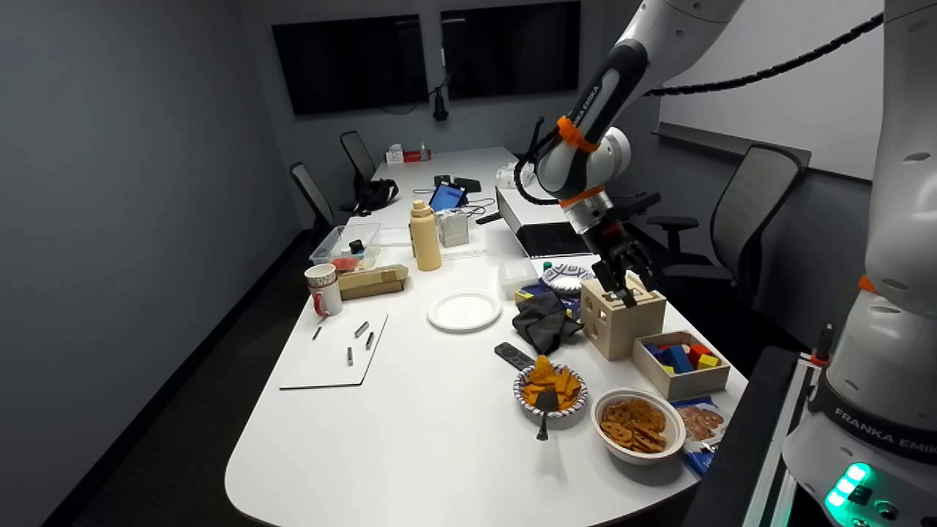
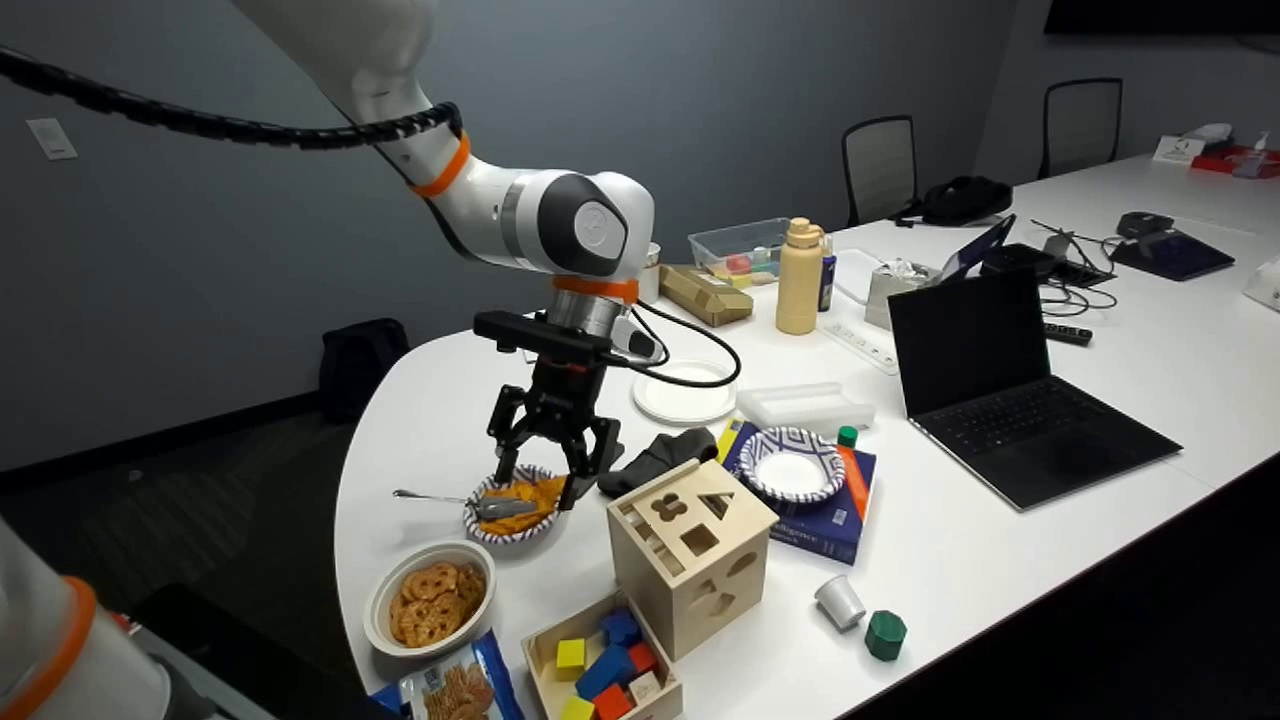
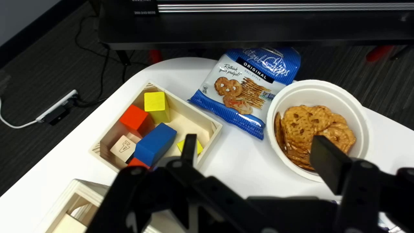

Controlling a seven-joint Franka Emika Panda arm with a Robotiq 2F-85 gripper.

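My gripper (image 2: 530,480) is open and empty, its two fingers wide apart in the wrist view. It hangs above the table, close to the wooden shape-sorter box (image 2: 690,552) and the patterned bowl of orange chips (image 2: 510,502). A metal serving utensil (image 2: 504,509) rests in that bowl, its handle over the rim. The white bowl of pretzel crisps (image 3: 316,132) stands beside a blue pretzel bag (image 3: 248,91). Red, blue, yellow and plain blocks lie in an open wooden tray (image 3: 194,112) next to the sorter box.
Behind the chips lie a remote (image 1: 514,356) and a dark cloth (image 1: 546,322). A white plate (image 1: 465,312) sits mid-table. A book (image 2: 828,528) carries a patterned bowl (image 2: 792,466); an open laptop (image 2: 1020,396) stands beyond. The table's near left part is bare.
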